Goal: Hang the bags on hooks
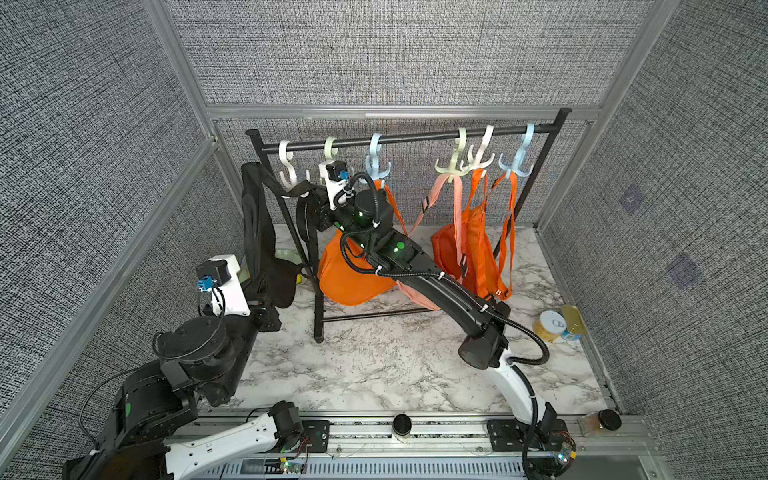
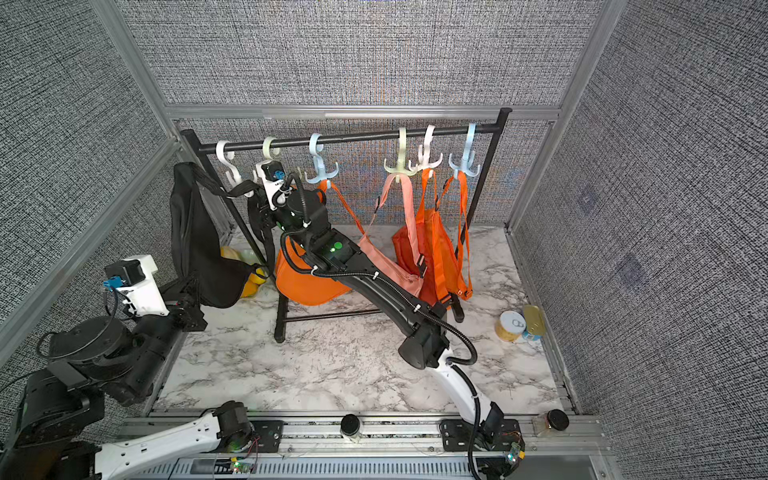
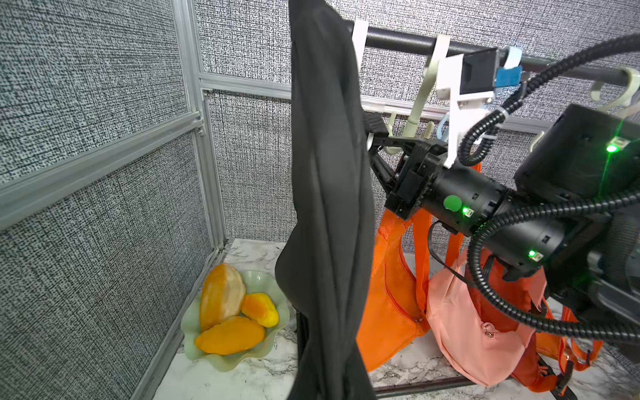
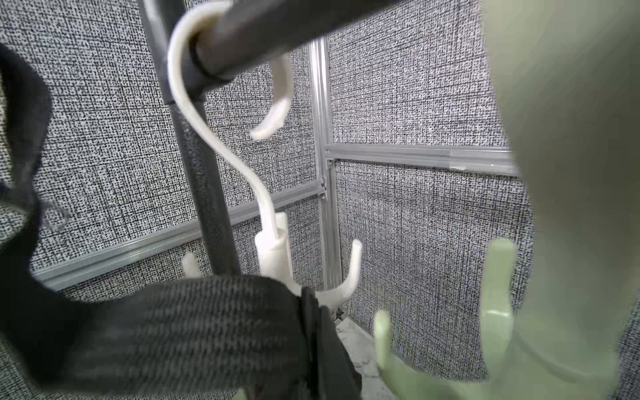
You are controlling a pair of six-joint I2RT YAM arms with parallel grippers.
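Observation:
The black bag hangs at the rack's left end, filling the middle of the left wrist view. My right gripper is up by the left hooks, shut on the bag's strap, which passes just in front of the white hook and pale green hook. Whether the strap rests on either hook I cannot tell. My left gripper is low, beside the bag's lower end, shut; whether cloth is between its fingers is not visible.
Orange bags and a pink bag hang right of the black one. A bowl of yellow food sits at the left back. Cans stand at the right; the front table is clear.

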